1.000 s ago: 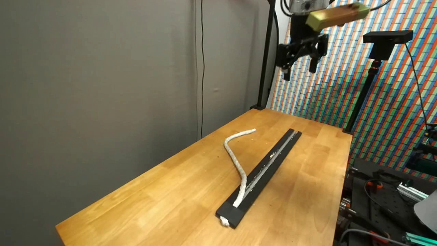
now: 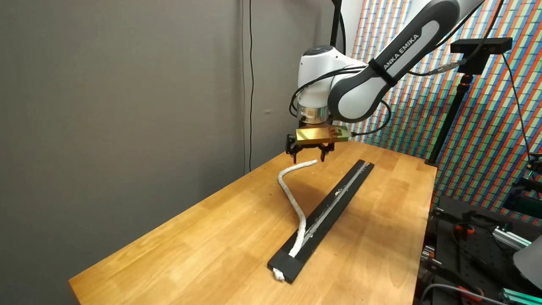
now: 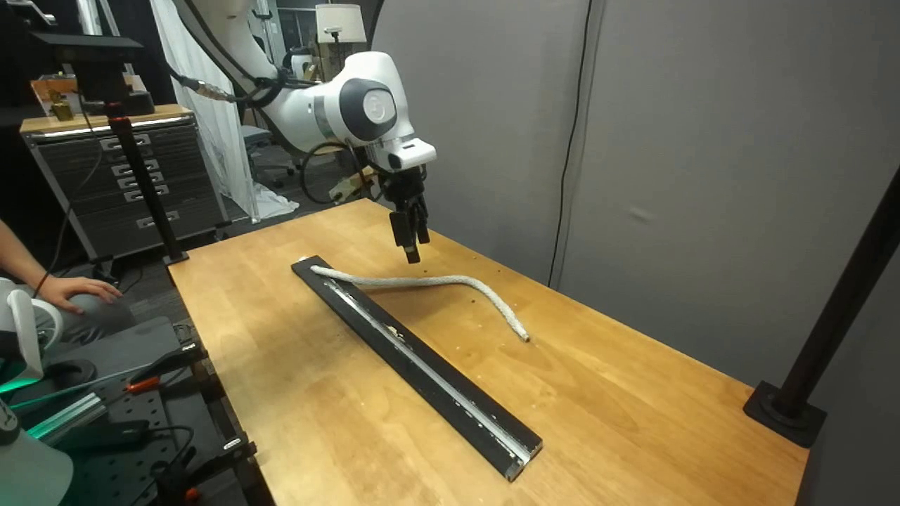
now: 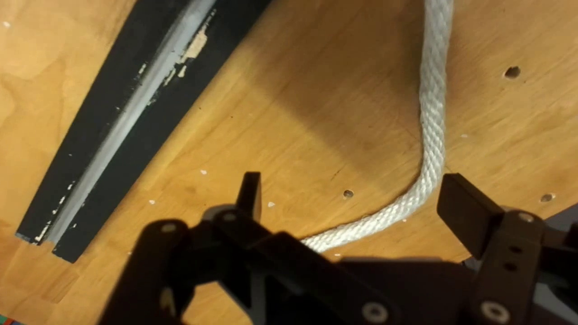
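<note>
A white braided rope [image 2: 292,198] lies bent on the table, one end held under the end block of a long black channel bar [image 2: 325,216] with a grey groove. Away from that block, the rope curves off beside the bar, and its free end rests on bare wood. My gripper [image 2: 308,159] hangs above the table near that free end, fingers apart and empty. In the wrist view the rope [image 4: 433,108] bends and passes between the spread fingers, lower down on the table; its end is hidden behind the gripper. Pale chips mark the bar [image 4: 157,130] there.
A black camera post [image 3: 785,405] stands on the table's corner, another post [image 3: 148,185] at the opposite side. The grey wall [image 2: 127,101] runs along one edge. A person's hand [image 3: 80,291] is off the table. Most of the wooden table [image 2: 218,244] is clear.
My gripper has come down and to the left in exterior view 1, from high above the far end to over the rope's free end. The rope and bar look unmoved.
</note>
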